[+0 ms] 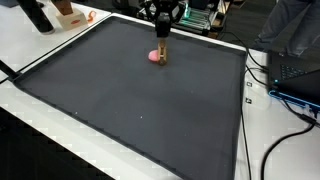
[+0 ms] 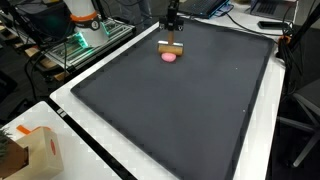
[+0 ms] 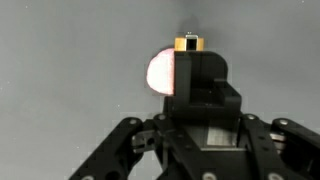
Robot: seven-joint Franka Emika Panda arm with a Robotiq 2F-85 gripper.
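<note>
A tan block-like piece (image 2: 171, 47) lies crosswise under my gripper (image 2: 172, 37) at the far end of the dark board. My gripper is shut on it, pointing down; in exterior view 1 the piece (image 1: 163, 54) shows as a narrow upright shape below the gripper (image 1: 163, 38). A small round pink object (image 2: 168, 57) rests on the board right beside it. From the wrist, the pink object (image 3: 160, 73) is partly covered by the black fingers (image 3: 200, 70), and only an orange end of the tan piece (image 3: 189, 44) peeks out beyond them.
The grey board (image 1: 130, 100) is bare over most of its surface. Cables (image 1: 285, 140) and a dark laptop-like device (image 1: 295, 80) are to the right in exterior view 1. An orange and white thing (image 2: 40, 155) stands off the board's corner in exterior view 2.
</note>
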